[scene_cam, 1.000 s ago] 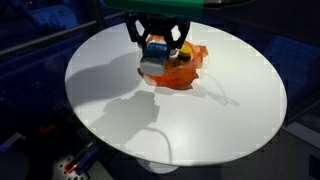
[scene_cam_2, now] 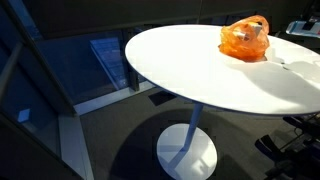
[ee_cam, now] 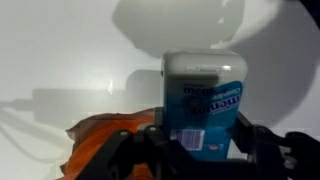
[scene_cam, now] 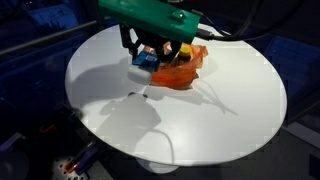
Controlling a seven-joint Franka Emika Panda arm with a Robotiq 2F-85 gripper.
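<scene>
My gripper is shut on a blue-and-white container [ee_cam: 205, 98] with printed lettering and a barcode. The fingers hold it from both sides, its pale end facing away from the palm. In exterior view 1 the container [scene_cam: 146, 61] shows as a blue patch under my gripper [scene_cam: 146, 50], over the far half of the white round table [scene_cam: 150, 125]. A crumpled orange bag [scene_cam: 178, 74] lies close by on the right, with a yellow item [scene_cam: 185, 49] at its top. The wrist view catches part of the orange bag [ee_cam: 98, 130] at lower left.
Exterior view 2 shows the orange bag [scene_cam_2: 243, 40] on the table [scene_cam_2: 185, 60], which stands on a single pedestal [scene_cam_2: 187, 150]. Apart from shadows, the near and right parts of the tabletop are bare.
Over the last second my gripper has shifted slightly left and lower in exterior view 1, and the container has turned, showing less of its pale end. The bag stays put.
</scene>
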